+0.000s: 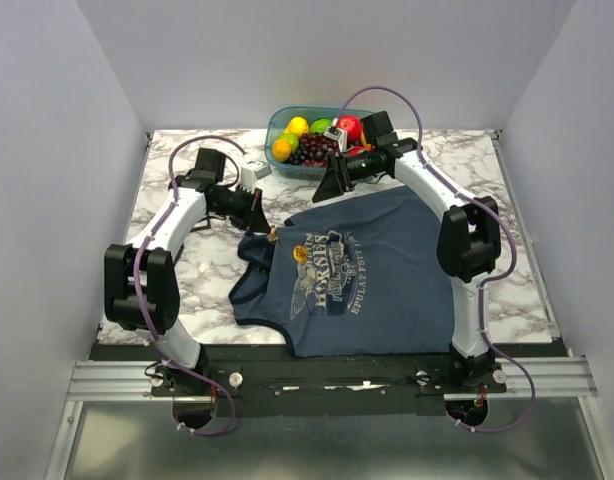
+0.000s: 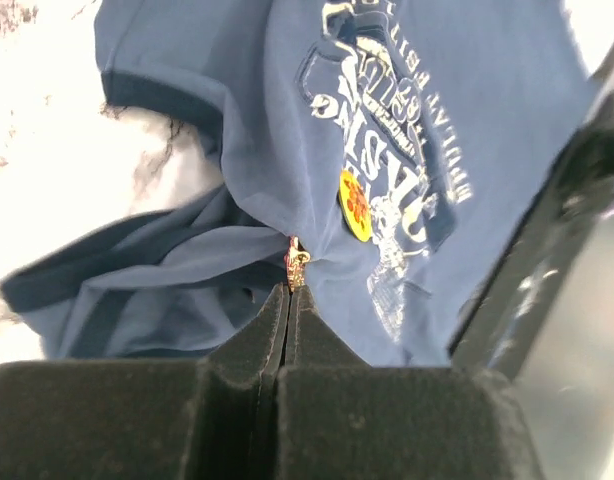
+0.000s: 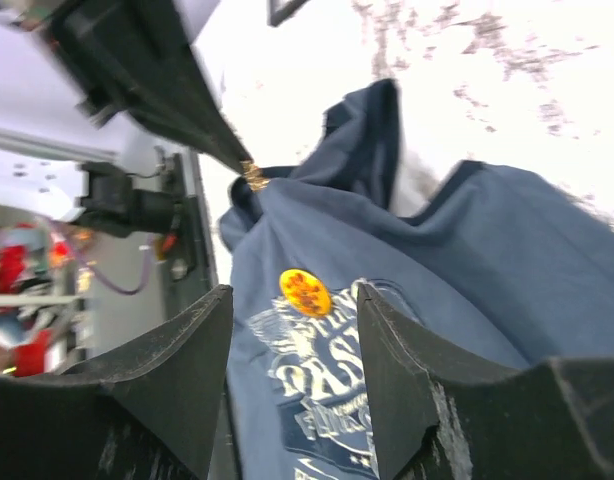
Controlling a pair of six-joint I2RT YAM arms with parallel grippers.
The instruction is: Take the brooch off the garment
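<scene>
A dark blue garment (image 1: 387, 270) with printed lettering lies on the marble table. At its left edge, a small gold brooch (image 2: 298, 258) sits right at the tips of my left gripper, which is shut on it. The cloth rises in folds to that spot, and the brooch still appears against the fabric. A round yellow-orange badge (image 3: 305, 292) lies on the garment beside the lettering. My right gripper (image 1: 332, 193) is over the garment's upper edge, away from the brooch. Its fingers (image 3: 202, 335) stand apart with nothing held between them.
A blue-rimmed bin (image 1: 290, 170) of fruit stands at the back, close behind the right gripper. Bare marble table (image 1: 199, 280) shows to the left of the garment and along the right side.
</scene>
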